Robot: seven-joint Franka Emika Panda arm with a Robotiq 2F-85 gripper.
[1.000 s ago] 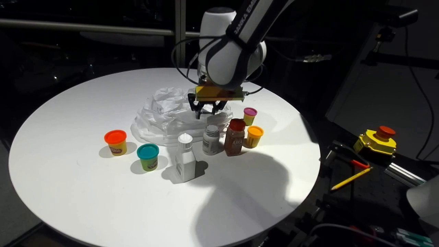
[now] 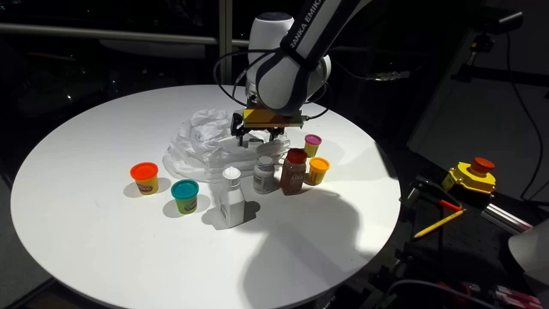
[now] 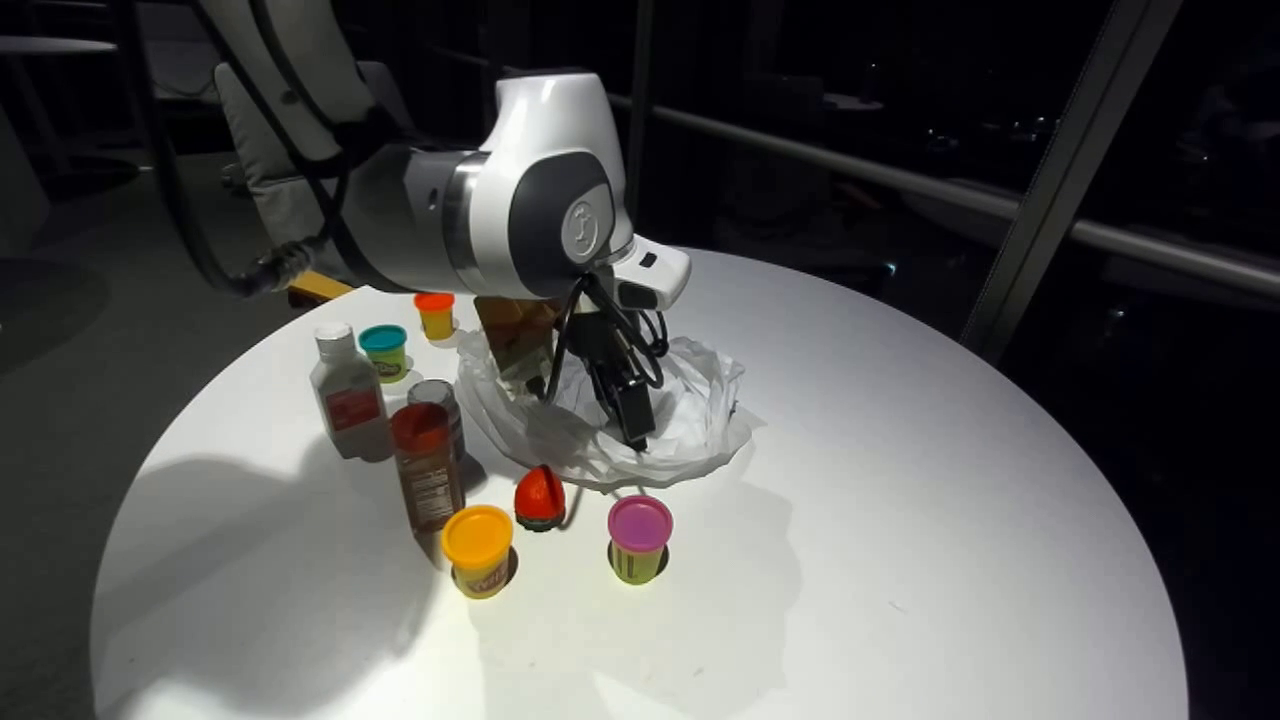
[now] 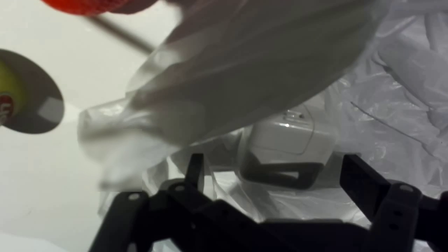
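Note:
My gripper is open over the crumpled white plastic bag (image 4: 399, 109). A boxy pale object with a dark lower edge (image 4: 289, 136) lies in the bag between the spread fingers, with a gap at each side. A raised fold of bag (image 4: 252, 79) hides part of it in the wrist view. From outside, the gripper (image 2: 256, 140) is low within the bag (image 2: 193, 149), and a small dark shape shows between its fingers. In the second exterior view, one dark finger (image 3: 630, 414) reaches down inside the bag's rim.
Around the bag stand a red-brown spice jar (image 2: 293, 175), a small grey bottle (image 2: 263, 177), a white bottle (image 2: 232, 203) and tubs with orange (image 3: 477, 536), purple (image 3: 639, 522), teal (image 2: 185, 189) and red (image 2: 144, 171) lids. A strawberry-like red object (image 3: 540, 496) lies nearby. The front left is clear.
The fingers have spread apart, and the hand has sunk slightly. The bag and the surrounding bottles and tubs stand where they were.

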